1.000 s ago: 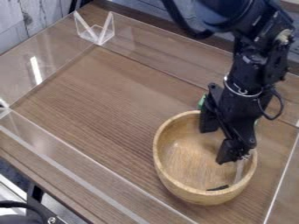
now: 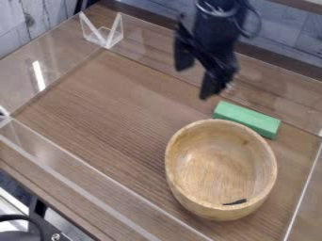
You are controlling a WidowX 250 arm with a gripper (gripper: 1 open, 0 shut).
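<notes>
My gripper [image 2: 209,71] is raised at the upper centre of the camera view, dark and motion-blurred, its fingers apart with nothing visible between them. It is above and behind a round wooden bowl [image 2: 184,172] at the lower right, which has a small dark object [image 2: 234,201] in its bottom. A green block [image 2: 247,120] lies on the wooden table just behind the bowl, apart from it.
A clear plastic V-shaped piece [image 2: 104,30] stands at the back left. The left and middle of the table [image 2: 94,122] are clear. Dark cables show at the lower left edge.
My gripper has moved up and back, away from over the bowl, uncovering the green block. The bowl and block look unmoved.
</notes>
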